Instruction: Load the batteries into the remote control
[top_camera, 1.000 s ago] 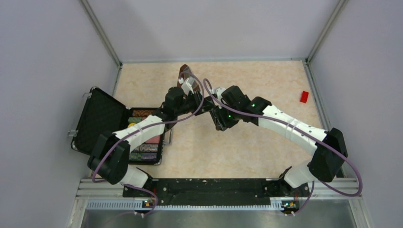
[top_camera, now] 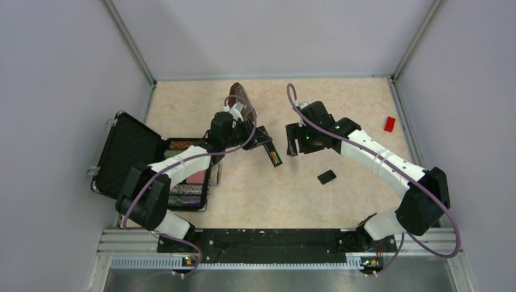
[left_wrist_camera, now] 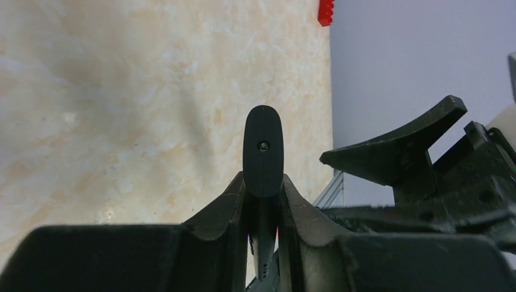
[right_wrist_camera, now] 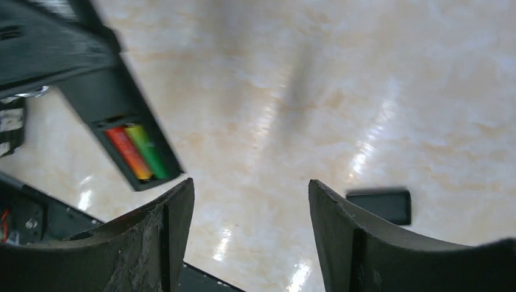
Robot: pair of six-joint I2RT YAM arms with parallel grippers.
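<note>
My left gripper (top_camera: pixel 257 137) is shut on the black remote control (top_camera: pixel 268 148), which in the left wrist view (left_wrist_camera: pixel 263 152) stands edge-on between the fingers. The remote's battery bay is uncovered, with two batteries (right_wrist_camera: pixel 134 152), one red-orange and one green-yellow, lying side by side in it. To the right of it my right gripper is open, with nothing between its fingertips. The small black battery cover (top_camera: pixel 327 176) lies on the table below and right of the right gripper, also seen in the right wrist view (right_wrist_camera: pixel 377 204).
An open black case (top_camera: pixel 128 152) with packs inside stands at the left. A brown object (top_camera: pixel 233 92) lies at the back behind the left arm. A red block (top_camera: pixel 389 123) lies at the far right. The middle right and front of the table (top_camera: pixel 286 201) are largely clear.
My right gripper has moved right, away from the remote, uncovering it in the top view. The black cover, absent from sight earlier, has come to lie flat on the table, further right.
</note>
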